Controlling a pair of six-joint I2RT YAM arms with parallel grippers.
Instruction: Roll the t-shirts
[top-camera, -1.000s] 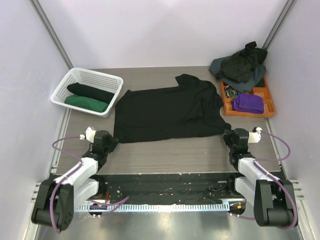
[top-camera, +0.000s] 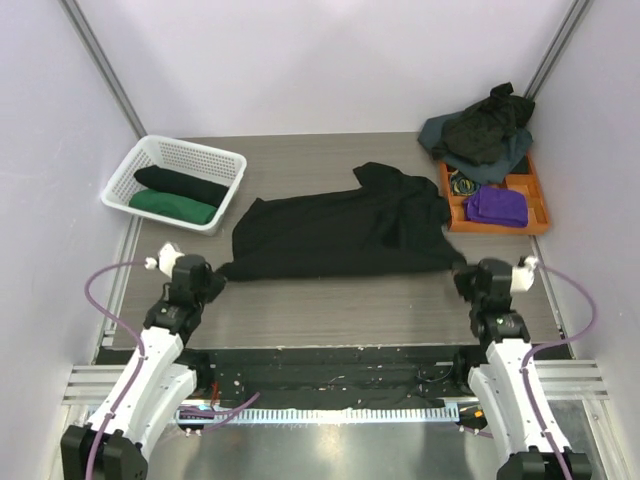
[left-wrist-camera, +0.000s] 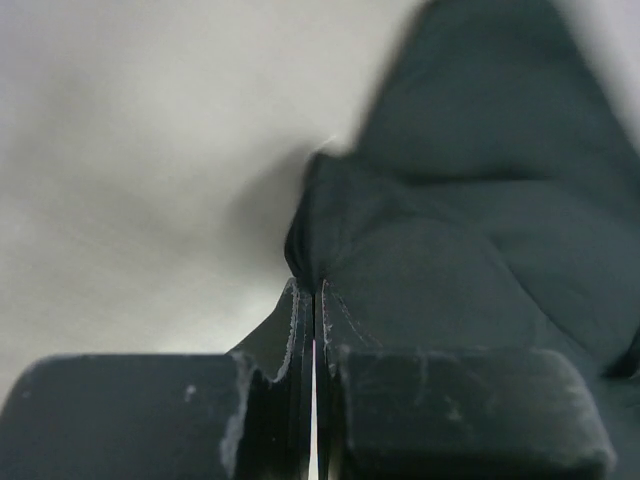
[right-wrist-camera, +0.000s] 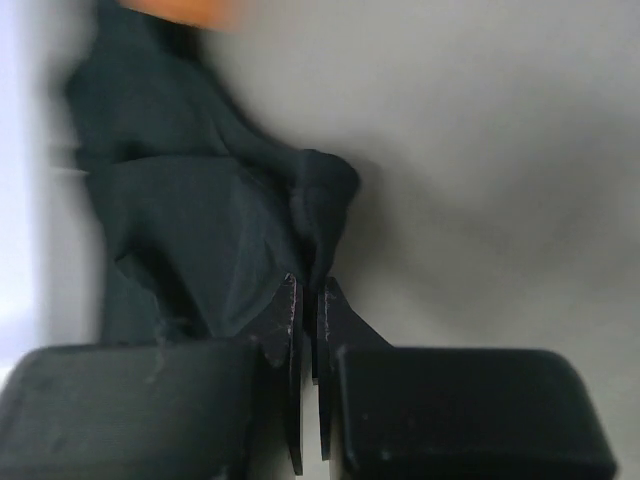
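Observation:
A black t-shirt (top-camera: 330, 238) is spread over the middle of the table, one sleeve sticking up at its back. At its front left corner my left gripper (top-camera: 222, 274) is shut on the cloth; in the left wrist view the dark fabric (left-wrist-camera: 420, 260) rises from between the closed fingertips. My right gripper (top-camera: 462, 270) is shut on the front right corner, where a bunched fold (right-wrist-camera: 322, 200) shows between its fingers in the right wrist view. The front edge runs nearly straight between both grippers.
At the back left, a white basket (top-camera: 232, 165) holds a black roll (top-camera: 180, 186) and a green roll (top-camera: 172, 206). An orange divided box (top-camera: 537, 205) at the back right carries purple cloth (top-camera: 497, 206) and heaped dark garments (top-camera: 485, 130). Table in front of the shirt is bare.
Both grippers have drawn slightly apart, the left one leftward and the right one rightward. The shirt's front corners went with them, and its back edge has come a little forward.

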